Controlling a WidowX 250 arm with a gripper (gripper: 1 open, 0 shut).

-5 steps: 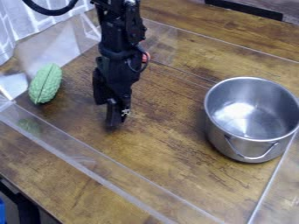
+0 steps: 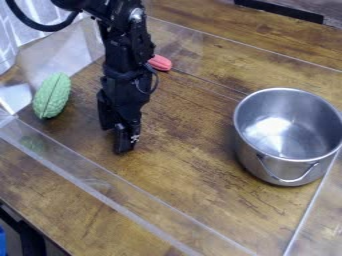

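The black arm reaches down from the top of the view, its gripper (image 2: pixel 123 132) low over the wooden table, left of centre. Whether its fingers are open or shut is hard to make out in the dark. A green ridged vegetable-like object (image 2: pixel 51 95) lies to the left of the gripper, apart from it. A red-pink object (image 2: pixel 160 63) lies behind the arm, partly hidden by it. A large steel pot (image 2: pixel 287 140) stands at the right.
Clear plastic walls border the work area at front, left and right. The table (image 2: pixel 187 180) is bare between gripper and pot and in the front middle. A pale plastic piece sits at the far left.
The arm and gripper have shifted slightly to the left, uncovering more of the red-pink object behind them. The other objects have not moved.
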